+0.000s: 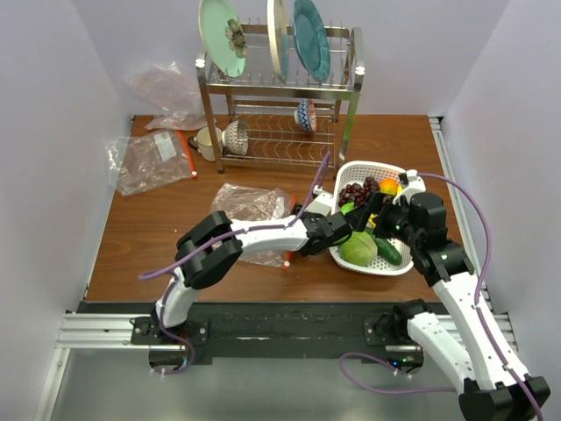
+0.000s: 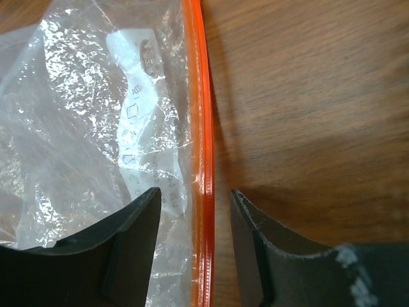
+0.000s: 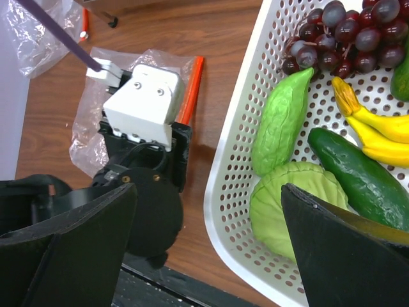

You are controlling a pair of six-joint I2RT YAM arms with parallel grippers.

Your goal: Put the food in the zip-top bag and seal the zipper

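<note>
A clear zip bag (image 1: 250, 204) with an orange zipper lies flat on the table; in the left wrist view its zipper (image 2: 201, 128) runs between the fingertips of my left gripper, which is open just above it. My right gripper is open over the white basket (image 3: 227, 185), nothing held. The basket holds grapes (image 3: 342, 38), green vegetables including a cabbage (image 3: 281, 204) and cucumber (image 3: 345, 173), and yellow produce (image 3: 377, 131).
More bags (image 1: 140, 167) lie at the back left. A metal dish rack (image 1: 280, 92) with plates, bowls and a mug beside it stands at the back. Bare table lies at the front left.
</note>
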